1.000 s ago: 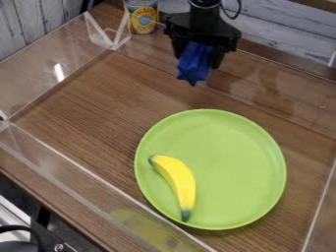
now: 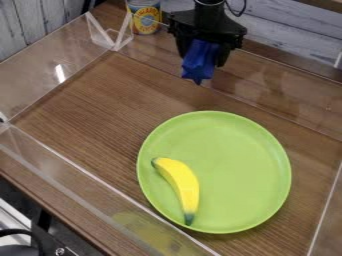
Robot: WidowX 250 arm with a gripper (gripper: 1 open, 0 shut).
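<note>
My black gripper [image 2: 205, 38] is at the top centre over the back of the wooden surface. A blue object [image 2: 199, 62] shows at its fingers, partly hidden by them; I cannot tell whether it is held. A green plate [image 2: 230, 175] lies at the front right with a yellow banana [image 2: 179, 186] on its left part.
A can [image 2: 144, 17] stands at the back left near a clear plastic piece [image 2: 111, 30]. Clear walls edge the wooden surface [image 2: 94, 120]. The middle and left of the surface are otherwise bare.
My gripper and the blue object have shifted very slightly upward; the plate and banana are unchanged.
</note>
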